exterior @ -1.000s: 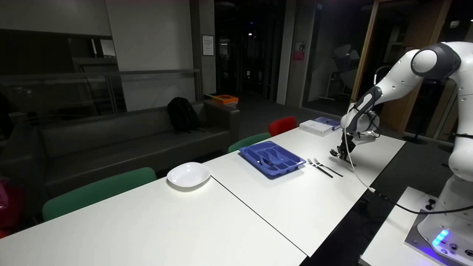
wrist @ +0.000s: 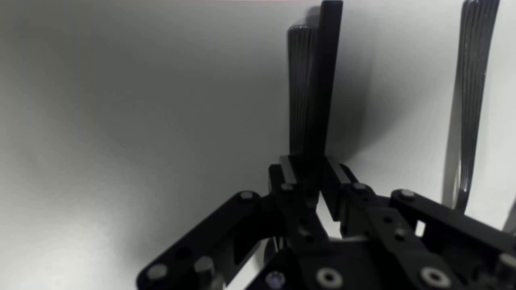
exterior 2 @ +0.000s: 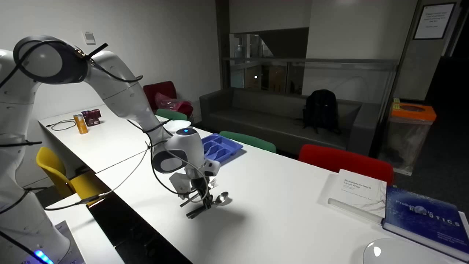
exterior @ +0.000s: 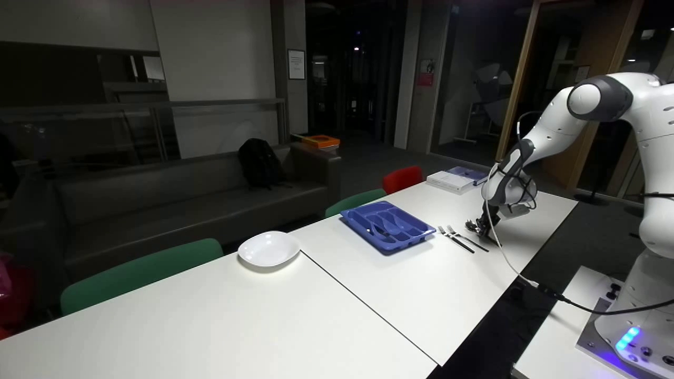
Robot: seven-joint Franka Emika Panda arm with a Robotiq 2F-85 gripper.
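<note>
My gripper is low over the white table, shut on a smooth black handle. A ridged black handle lies alongside and appears lower; whether it is also gripped, I cannot tell. In exterior view 2 a metal spoon bowl sticks out beyond the fingers, and the dark handles show on the other side. Another ridged handle lies apart at the wrist view's right. Two forks with dark handles rest on the table between my gripper and the blue cutlery tray.
The compartmented tray contains some dark-handled cutlery. A white bowl stands past it near the table seam. Toward the other end lie a white book, a blue book and a clear round lid or plate. Bare tabletop surrounds my gripper on that side.
In exterior view 1 my gripper has shifted slightly left and down, toward the two forks. The spoon bowl has moved the same way. Tray, forks and white bowl are unmoved.
</note>
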